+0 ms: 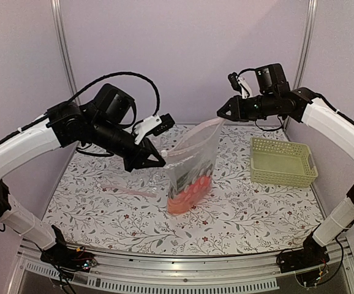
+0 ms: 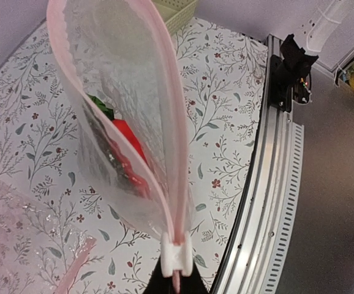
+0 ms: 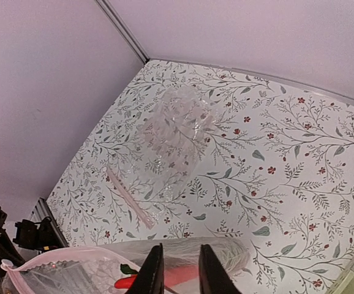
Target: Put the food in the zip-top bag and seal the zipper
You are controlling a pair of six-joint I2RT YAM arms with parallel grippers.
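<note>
The clear zip top bag [image 1: 204, 147] hangs with its pink-rimmed mouth open between my arms. Inside, low down, is red food [image 1: 189, 196] with a green end, likely a pepper or carrot; the plastic blurs it. My left gripper [image 1: 163, 161] is shut on the near end of the zipper strip, right at the white slider [image 2: 176, 254]. At the far top corner of the bag, my right gripper [image 1: 222, 115] has its fingers [image 3: 157, 269] parted. The bag's rim runs low between them in the right wrist view; whether they touch it is hidden.
An empty pale green basket [image 1: 281, 162] stands at the right of the table. Another clear bag [image 3: 177, 131] with a pink strip [image 3: 130, 199] lies flat at the left. The patterned cloth is bare in front.
</note>
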